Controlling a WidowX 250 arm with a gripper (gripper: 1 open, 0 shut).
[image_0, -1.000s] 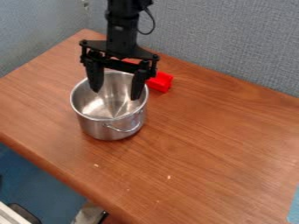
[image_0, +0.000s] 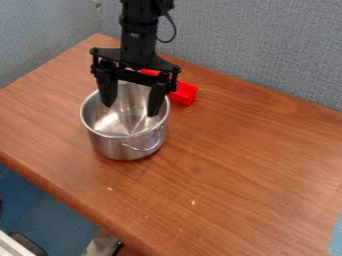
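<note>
A shiny steel pot (image_0: 123, 135) with a wire handle stands on the wooden table toward the left. The black gripper (image_0: 131, 97) hangs over it, its two fingers spread apart at either side of the pot's mouth, reaching down to about the rim. It is open, with nothing visible between the fingers. Behind the pot, partly hidden by the arm, a red block (image_0: 185, 92) lies on the table.
The wooden table (image_0: 247, 170) is clear on the right and in front. Grey padded walls (image_0: 254, 45) rise behind it. Its front left edge drops to a blue floor.
The gripper has come down very slightly. The pot and the red block look unmoved.
</note>
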